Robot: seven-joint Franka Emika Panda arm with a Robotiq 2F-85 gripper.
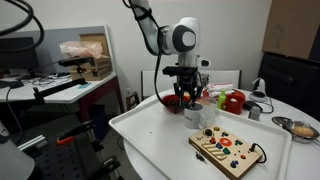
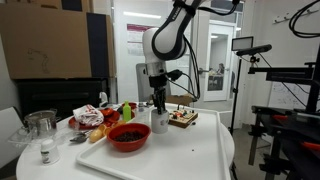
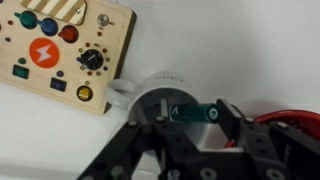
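A white mug (image 1: pixel 193 119) stands on the white tray, its handle facing the wooden board in the wrist view. Just over its mouth hangs my gripper, pointing down, with its fingers visibly apart. Between them, above or within the mug's mouth, is a small green-and-black cylinder (image 3: pixel 194 112). Its bright end reaches the rim close to one finger, while a gap shows toward the other. Whether it touches a finger or rests in the mug cannot be made out. In the second exterior view the gripper (image 2: pixel 158 108) stands directly above the mug (image 2: pixel 160 123).
Close beside the mug is a red bowl (image 2: pixel 127 137). On its other side lies a wooden board with knobs and switches (image 1: pixel 225 151). Bottles and pots (image 2: pixel 42 124) crowd the area beyond the tray. The tray's near part (image 1: pixel 150 135) is clear.
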